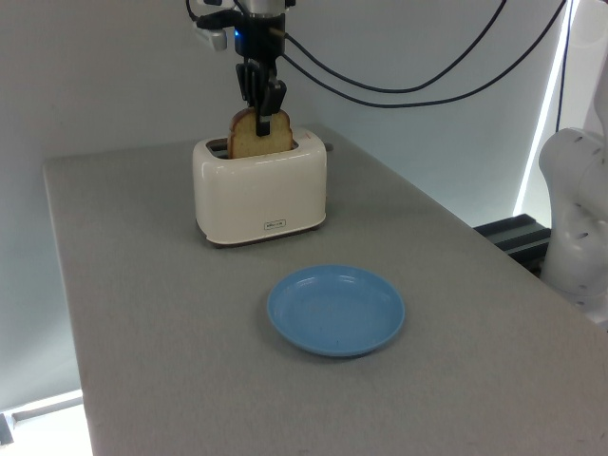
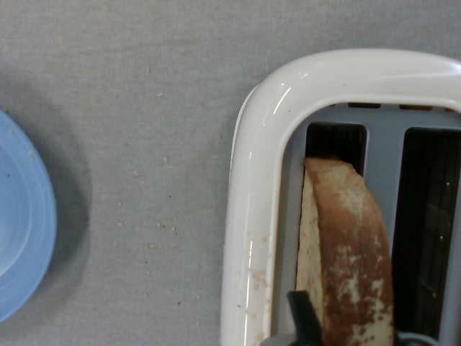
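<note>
A bread slice (image 1: 245, 141) with a brown crust stands upright in a slot of the white toaster (image 1: 258, 195). My black gripper (image 1: 263, 119) is shut on the top of that slice from above. In the wrist view the slice (image 2: 349, 252) fills the left slot of the toaster (image 2: 252, 202), the right slot is empty, and a dark finger shows at the bottom edge beside the bread.
A blue plate (image 1: 335, 309) lies empty in front of the toaster, on the grey table (image 1: 161, 342). Black cables hang behind the arm, and a white robot body (image 1: 575, 218) stands at the right. The table's left and front are clear.
</note>
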